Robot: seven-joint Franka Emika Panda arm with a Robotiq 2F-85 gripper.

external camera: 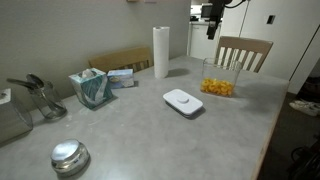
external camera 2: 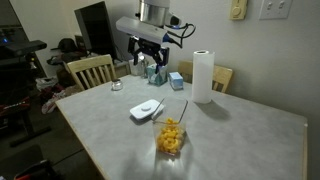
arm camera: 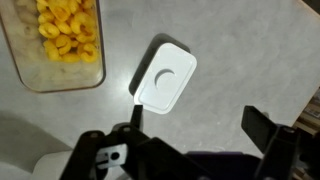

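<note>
A clear rectangular container [external camera: 221, 78] holding yellow-orange pieces [arm camera: 70, 30] stands on the grey table. Beside it, a white lid [arm camera: 166, 77] with a round recessed centre lies flat on the tabletop, apart from the container. My gripper hangs well above the table. Its two fingers are wide apart in the wrist view, with only bare table and the lid's surroundings showing beyond them. Nothing is held. In the second exterior view, the gripper [external camera 2: 150, 57] is high over the table, behind the lid [external camera 2: 146, 110].
A paper towel roll [external camera: 161, 52] stands near the table's back edge. Along that side are a patterned tissue box [external camera: 91, 88], a small blue box [external camera: 121, 78], a utensil holder [external camera: 47, 101] and a metal bowl [external camera: 70, 157]. The middle of the table holds the white lid and the clear container.
</note>
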